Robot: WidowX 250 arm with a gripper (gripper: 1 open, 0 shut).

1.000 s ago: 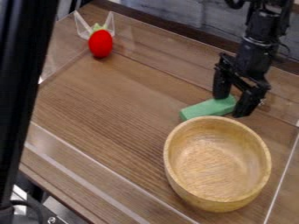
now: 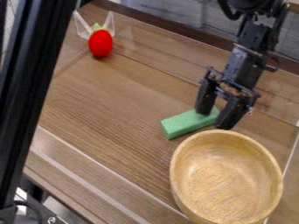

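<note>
My gripper (image 2: 225, 105) is low over a green block (image 2: 184, 123) that lies on the wooden table, its fingers around or at the block's right end; whether they grip it I cannot tell. A tan round bowl (image 2: 225, 179) sits just in front of the block at the lower right.
A red egg-shaped object (image 2: 100, 45) stands at the back left beside a small pale wire-like item (image 2: 93, 24). The middle and left of the table (image 2: 111, 109) are otherwise clear. A dark vertical edge runs down the left side.
My gripper and the green block have moved toward the front left over the last second. The bowl appears shifted slightly right and down.
</note>
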